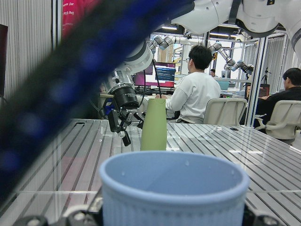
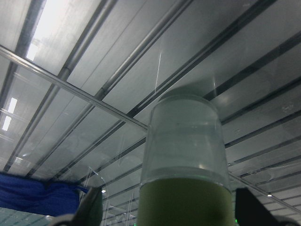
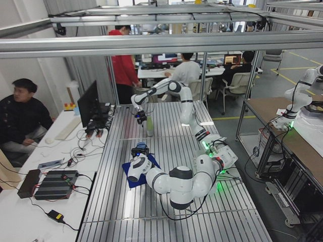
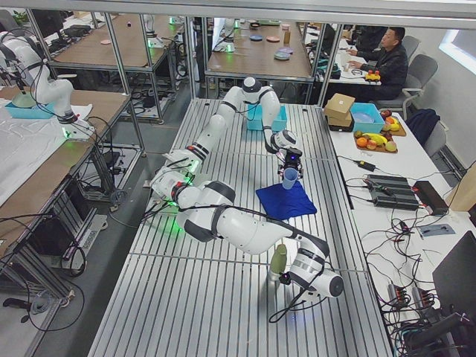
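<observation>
A light blue cup (image 4: 290,178) is in my left gripper (image 3: 140,152), whose fingers are shut on it; it fills the bottom of the left wrist view (image 1: 174,197), above a folded dark blue cloth (image 4: 286,201). A tall green bottle (image 1: 154,125) with a clear lower part stands upright on the slatted metal table (image 3: 131,206). My right gripper (image 3: 141,119) is beside the bottle, to its left in the left wrist view. In the right wrist view the bottle (image 2: 186,202) lies between the finger bodies at the bottom edge; whether they touch it is hidden.
A blue bin (image 4: 264,119) sits at one end of the table. On the side desk are cardboard boxes (image 4: 339,110), fruit (image 4: 378,141), a monitor (image 3: 89,108) and cables. Much of the metal table is bare, apart from the two arms.
</observation>
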